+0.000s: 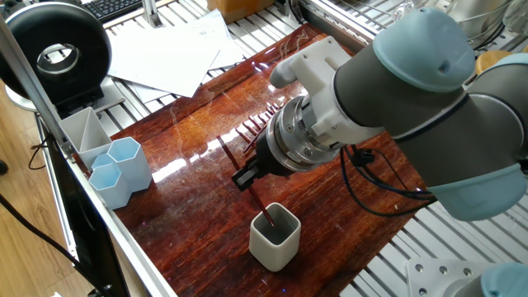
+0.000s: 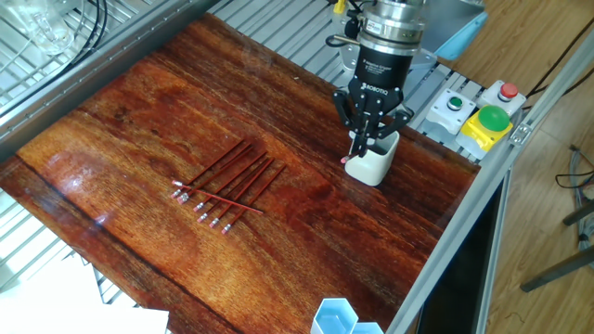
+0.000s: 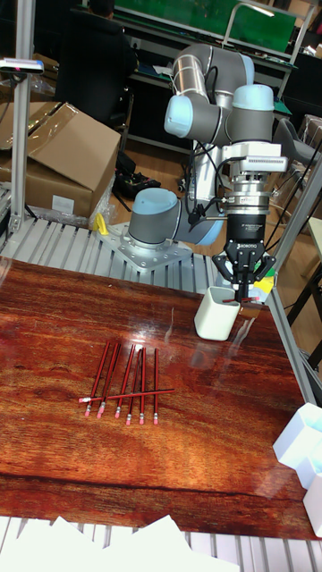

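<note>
A dark red pencil (image 1: 257, 201) slants through the fingers of my gripper (image 1: 245, 178), which is shut on it. In exterior view 1 its lower end shows at the mouth of the white cup (image 1: 285, 250), and its upper end sticks out past the fingers. Exterior view 2 shows the gripper (image 2: 364, 141) just above and in front of the cup (image 2: 374, 165), with the pencil's pink eraser (image 2: 344, 160) poking out. From exterior view 3 the gripper (image 3: 243, 294) stands by the cup's (image 3: 216, 317) right upper edge. Whether the pencil touches the cup cannot be told.
Several red pencils (image 2: 227, 190) lie in a loose group on the wooden table (image 2: 158, 139), one across the others. Light blue hexagonal holders (image 1: 128, 165) stand at the table's edge, with white papers (image 1: 169, 58) beyond. Bare wood separates the pencils from the cup.
</note>
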